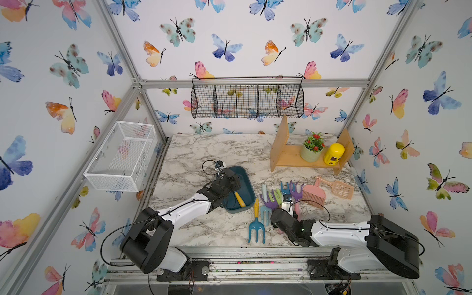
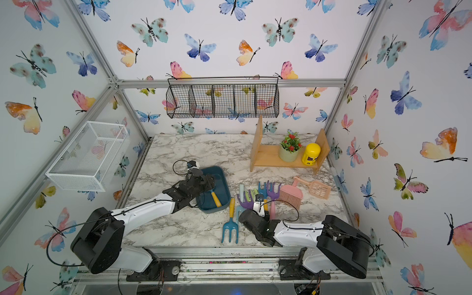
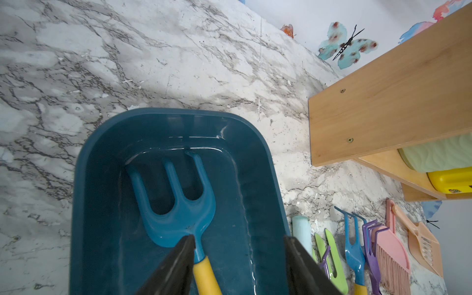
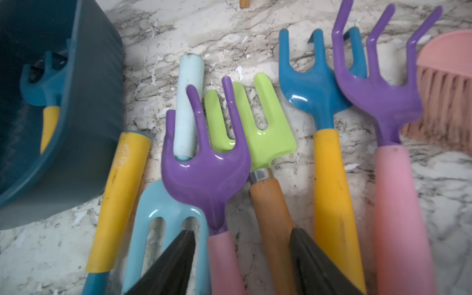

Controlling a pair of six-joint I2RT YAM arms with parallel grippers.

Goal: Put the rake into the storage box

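Note:
The dark teal storage box point(image 3: 83, 206) holds a blue rake with yellow handle point(image 3: 177, 221). My left gripper is open over it, nothing between its fingers. Right of the box lie several rakes: purple point(image 4: 206, 172), green with wooden handle point(image 4: 268, 142), blue with yellow handle point(image 4: 334, 196), another purple one point(image 4: 393, 186), plus a pale blue one point(image 4: 157, 221) and a blue one with yellow handle point(image 4: 118, 186). My right gripper hovers low over the middle handles, its fingers apart around the pink and wooden handles; whether it touches them I cannot tell.
A wooden shelf point(image 1: 295, 162) with plant and yellow canister stands at the back right. A pink brush point(image 1: 314, 191) and slotted spatula point(image 1: 341, 189) lie at the right. The back-left table is clear. A white mesh basket point(image 1: 118, 157) hangs left.

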